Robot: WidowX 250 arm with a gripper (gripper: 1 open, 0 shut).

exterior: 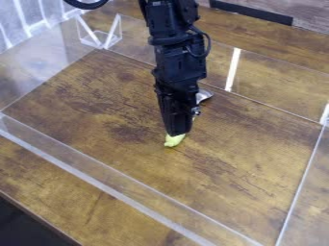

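My black gripper (178,123) hangs low over a pale yellow-green handled utensil (174,140), which lies on the brown wooden surface (90,115). The gripper covers most of the handle, leaving its lower tip in view and a bit of the grey metal head (203,94) showing behind it. Whether the fingers are open or touching the handle is hard to tell.
Clear plastic walls (303,192) border the work area on the sides and front. A white wire-like piece (96,34) stands at the back left. The wooden floor around the utensil is clear.
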